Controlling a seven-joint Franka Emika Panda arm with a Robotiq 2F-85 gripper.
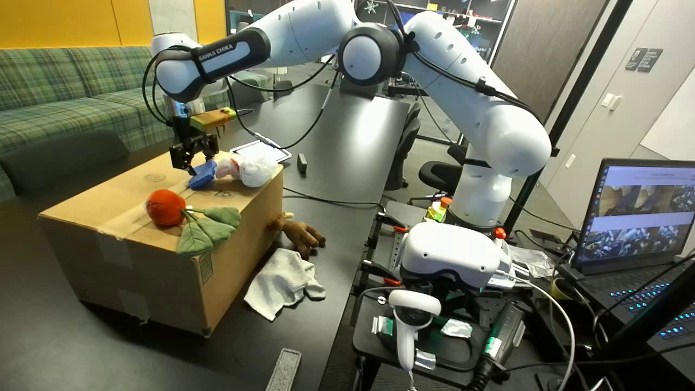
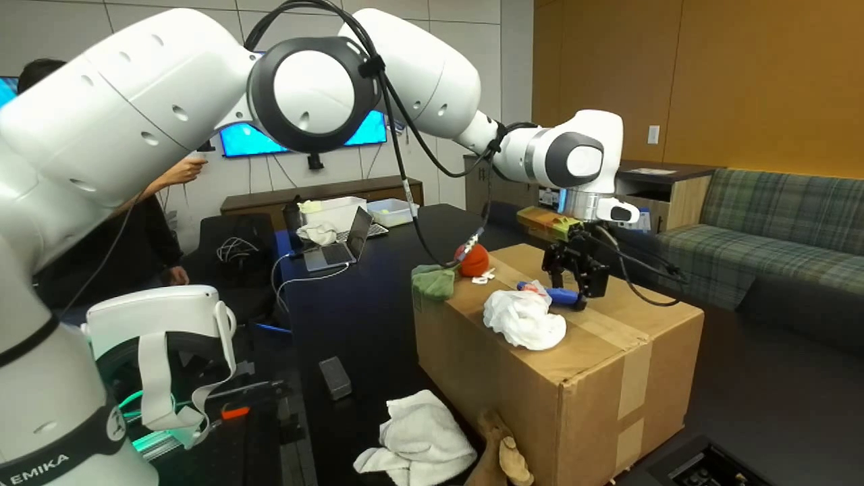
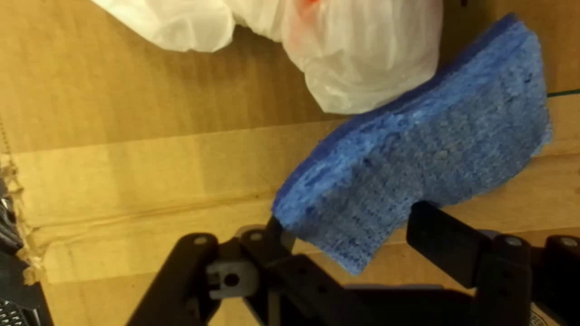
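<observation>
A blue sponge lies at a slant on the cardboard box, curved along its length, with one long edge facing up in the wrist view. My gripper is down at the sponge's near end. Its fingers stand apart, one fingertip by the sponge's left corner and the other against its lower edge. Whether they grip it firmly is not clear. In exterior view 1, the sponge shows just below the gripper; in exterior view 2 the dark fingers partly cover it.
Close beside the sponge sits a crumpled white plastic bag. An orange-red plush with green leaves rests at the box's near side. A grey cloth and a brown plush item lie on the table. The box's left top is clear.
</observation>
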